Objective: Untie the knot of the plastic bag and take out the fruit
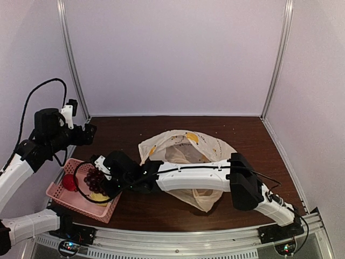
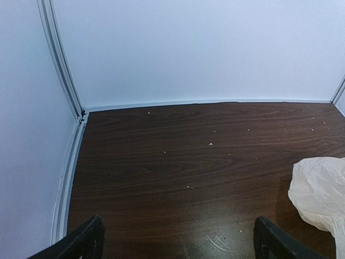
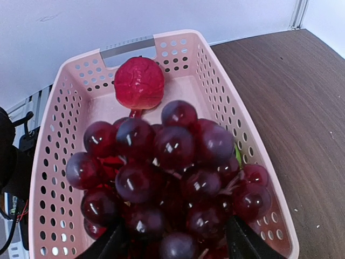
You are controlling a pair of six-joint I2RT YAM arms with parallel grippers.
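In the right wrist view, a bunch of dark red grapes (image 3: pixel 172 145) fills the space in and above the pink basket (image 3: pixel 253 121). My right gripper reaches over the basket, its fingers apart on either side of the lower grapes; whether they press on the bunch cannot be told. A red round fruit (image 1: pixel 69 182) and a yellow fruit (image 1: pixel 98 198) lie in the basket, the yellow one partly hidden. The pale plastic bag (image 1: pixel 156 141) lies open-mouthed mid-table, partly behind the right arm. At the left, my left gripper hangs open and empty.
The basket stands at the table's front left, below the left arm. Bare dark tabletop (image 1: pixel 121 132) stretches behind the basket and along the back. Pale walls close in the left, back and right sides.
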